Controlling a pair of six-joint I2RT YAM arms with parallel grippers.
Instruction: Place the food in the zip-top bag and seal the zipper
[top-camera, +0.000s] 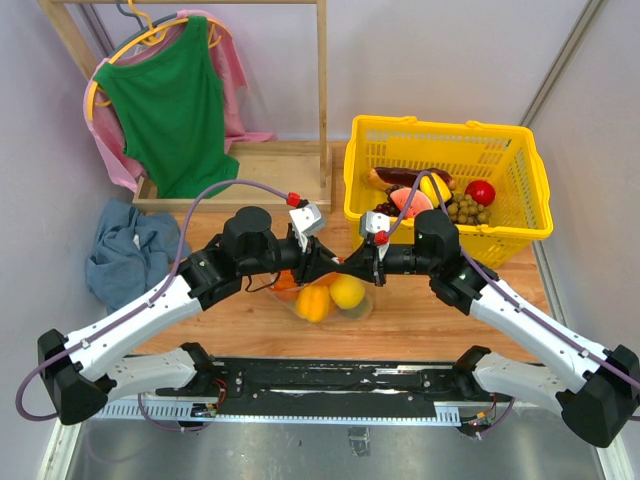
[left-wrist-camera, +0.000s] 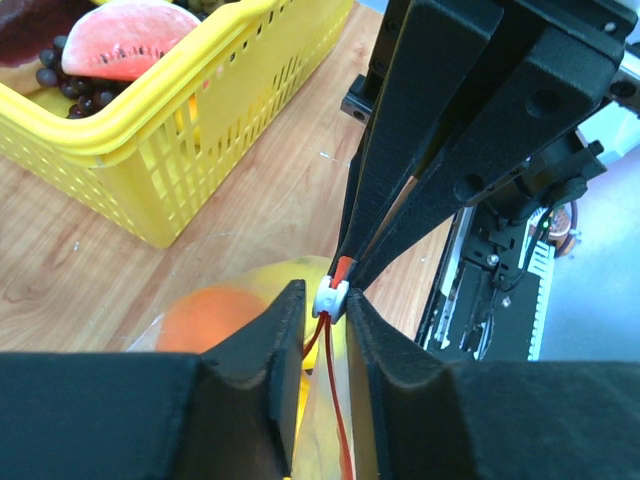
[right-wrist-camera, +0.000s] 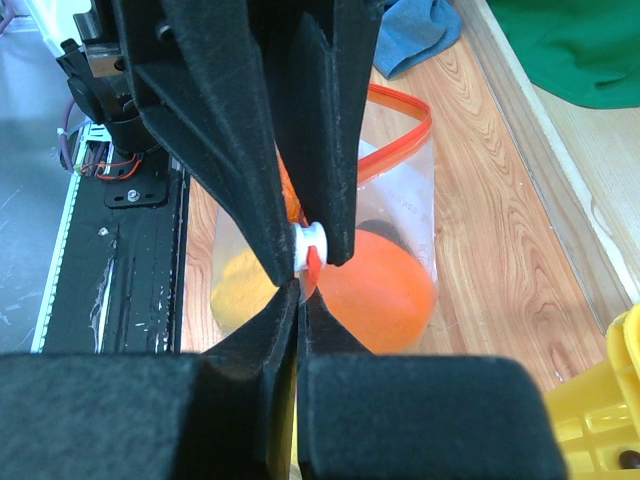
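A clear zip bag (top-camera: 358, 306) with an orange zipper strip (right-wrist-camera: 405, 150) lies on the table, holding an orange food piece (top-camera: 317, 303) and a yellow one (top-camera: 347, 291). At its mouth, my two grippers meet tip to tip. My left gripper is open, its fingertips on either side of the white zip slider (left-wrist-camera: 331, 296). Right beside the slider, my right gripper is shut on the orange-red end of the zipper strip. Much of the bag's mouth is hidden under the arms in the top view.
A yellow basket (top-camera: 448, 128) of other food stands behind the right arm. Blue cloth (top-camera: 135, 255) lies at the left, near a wooden rack (top-camera: 285, 170) with hanging clothes. Bare table shows right of the bag.
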